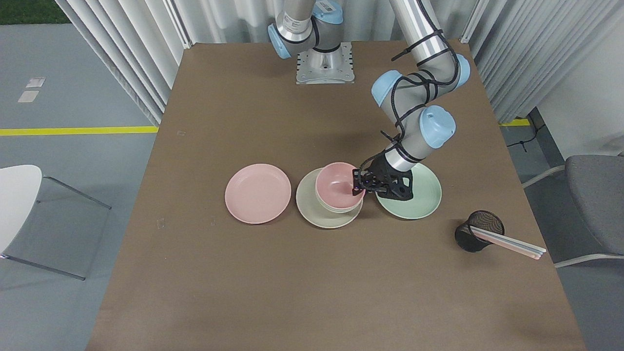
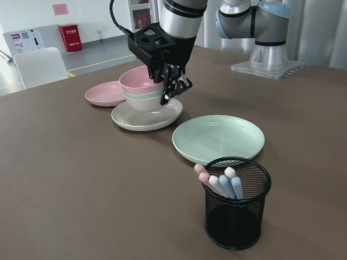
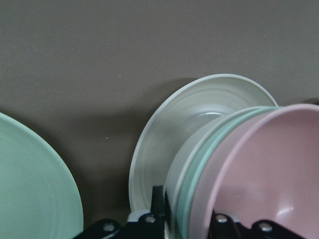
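Note:
A stack of bowls, the pink bowl (image 1: 333,184) on top of a mint bowl (image 2: 140,95) and a white bowl (image 2: 142,103), is held just above the cream plate (image 1: 319,217). My gripper (image 2: 168,88) is at the stack's right rim in the front view; in the wrist view its black fingers reach the near edge of the bowls. They are closed on the rims. To the sides lie the pink plate (image 1: 258,193) and the mint plate (image 1: 421,199).
A black mesh cup (image 1: 471,239) holding several pastel utensils stands near the table's right edge. My own arm (image 1: 302,30) is mounted at the back. The front and left of the table (image 1: 269,281) are clear.

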